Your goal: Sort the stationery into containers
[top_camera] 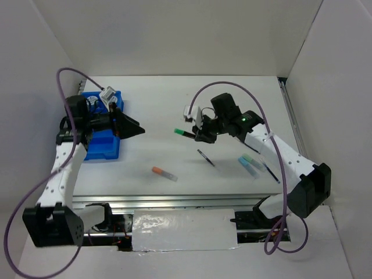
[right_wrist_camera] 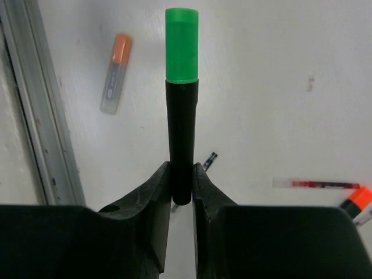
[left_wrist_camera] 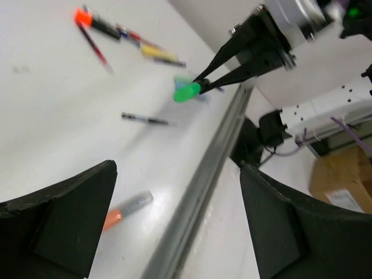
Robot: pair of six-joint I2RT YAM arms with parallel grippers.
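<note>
A black marker with a green cap [right_wrist_camera: 182,52] is held upright in the right wrist view, my right gripper shut on its black lower end. From above, that green cap [top_camera: 179,131] points left over mid-table. My left gripper [top_camera: 139,129] is well apart from it, open and empty, near the blue tray [top_camera: 103,156]; its two fingers [left_wrist_camera: 64,215] frame the left wrist view. An orange-capped glue or marker tube [top_camera: 164,173] lies at the front. A dark pen [top_camera: 206,157] rests below the right gripper. Light blue [top_camera: 248,166] and green [top_camera: 254,161] items lie at right.
In the left wrist view, an orange-ended black marker [left_wrist_camera: 96,24], a red pen [left_wrist_camera: 94,47] and a yellow item [left_wrist_camera: 158,52] lie farther off. A metal rail [top_camera: 174,200] runs along the table's front. The back middle is bare.
</note>
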